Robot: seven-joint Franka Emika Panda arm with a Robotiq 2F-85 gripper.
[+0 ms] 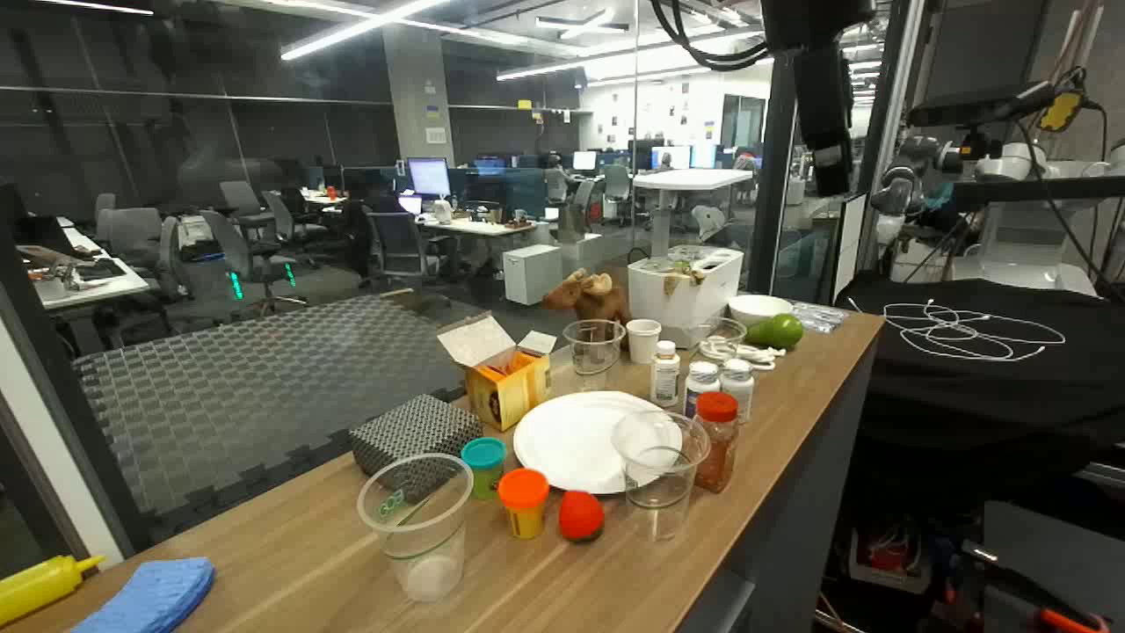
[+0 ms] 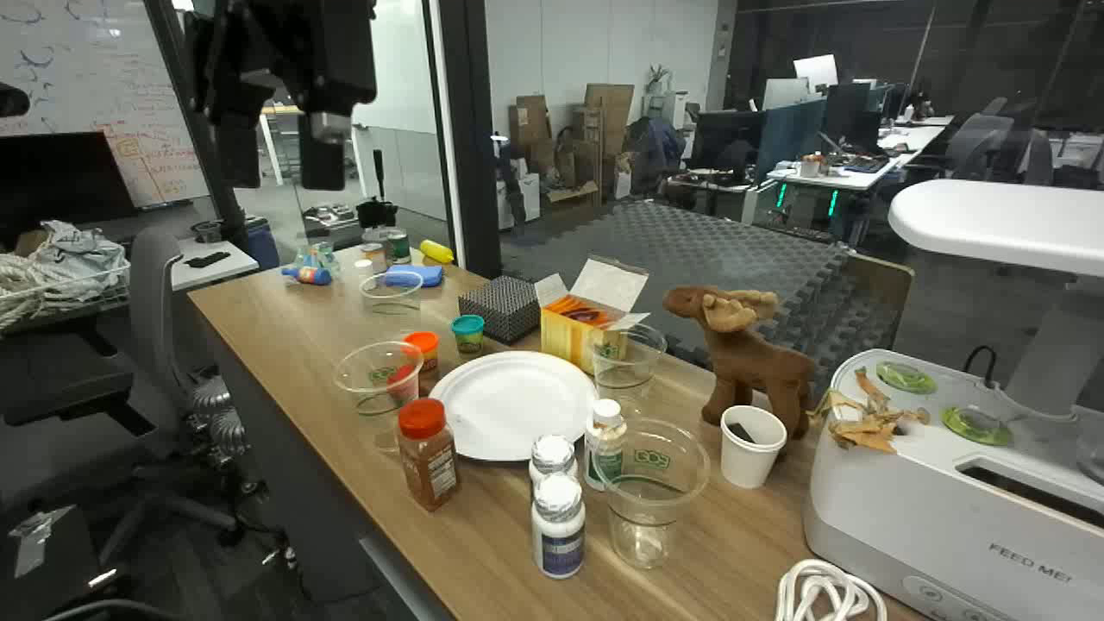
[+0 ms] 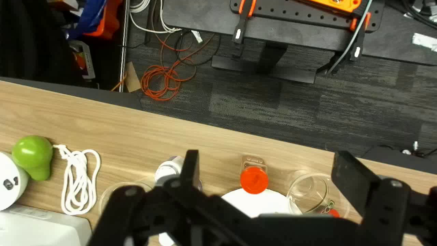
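High over the wooden counter, my gripper stands open, its two black fingers wide apart and nothing held between them. Below the gap in the wrist view are a red-capped spice jar (image 3: 254, 179) and part of a white plate (image 3: 256, 203). A clear cup (image 3: 310, 190) lies just left of the right finger. From the first exterior view, the plate (image 1: 575, 443) is empty, with a red ball (image 1: 580, 516), an orange-lidded tub (image 1: 523, 501) and a teal-lidded tub (image 1: 484, 466) in front. White-capped bottles (image 2: 559, 526) stand near the spice jar (image 2: 426, 455).
Clear cups (image 1: 422, 527), an opened yellow box (image 1: 508, 380), a dark patterned box (image 2: 499, 307), a brown moose toy (image 2: 750, 352) and a white appliance (image 2: 931, 507) crowd the counter. A green pear (image 3: 32, 155) and coiled white cord (image 3: 80, 180) lie toward one end. The counter's long edge drops to floor.
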